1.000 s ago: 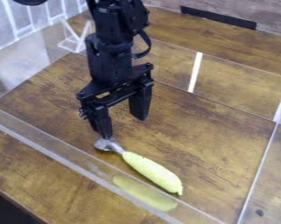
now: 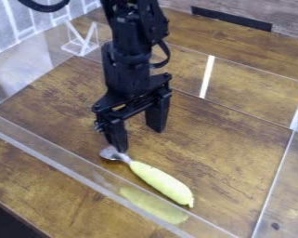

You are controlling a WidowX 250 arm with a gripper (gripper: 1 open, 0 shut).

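My black gripper (image 2: 136,124) hangs over the wooden surface in the middle of the view, its two fingers spread apart and open, with nothing seen between them. Below it lies a spoon-like utensil with a small metal head (image 2: 111,153) and a long pale yellow-green handle (image 2: 161,181), which points toward the lower right. The left finger is close above the metal head; whether it touches cannot be told.
Clear transparent walls (image 2: 64,167) edge the wooden surface (image 2: 232,149) at the front, back and right. A white fixture (image 2: 83,39) stands at the back left. The surface beside the utensil is free.
My gripper has shifted slightly, mostly to the right, over the last second. The utensil lies where it was.
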